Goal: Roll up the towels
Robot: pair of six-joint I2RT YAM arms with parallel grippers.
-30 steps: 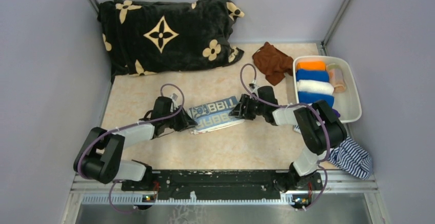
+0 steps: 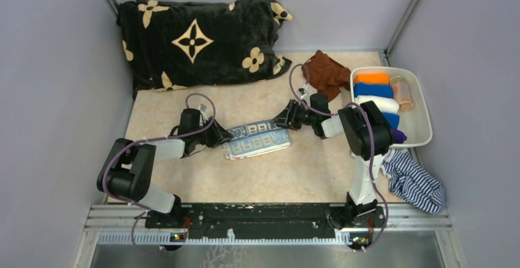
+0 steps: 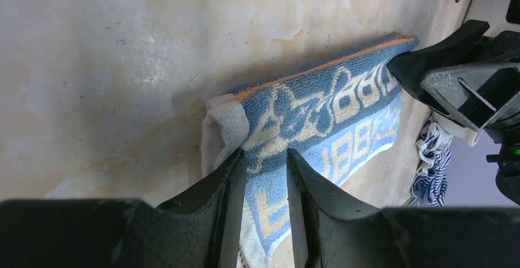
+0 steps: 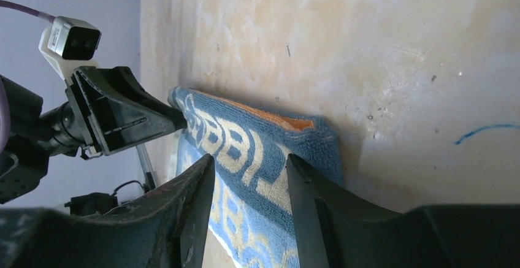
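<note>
A blue towel (image 2: 257,140) with cream lettering and an orange edge lies folded in a long strip on the table. My left gripper (image 2: 225,135) is at its left end; in the left wrist view its fingers (image 3: 228,206) stand apart over the towel, by a pale corner fold. My right gripper (image 2: 281,119) is at the far right corner; in the right wrist view its fingers (image 4: 190,210) stand apart over the folded edge. Both grippers are part open, with the towel below or between their fingertips; contact is hard to tell.
A white bin (image 2: 417,121) of rolled towels stands at the right, a brown cloth (image 2: 328,72) behind, a striped cloth (image 2: 417,185) at the front right. A dark patterned pillow (image 2: 202,41) lines the back. The table is clear around the blue towel.
Both grippers have moved from the towel's near part up toward its far edge, the right one further.
</note>
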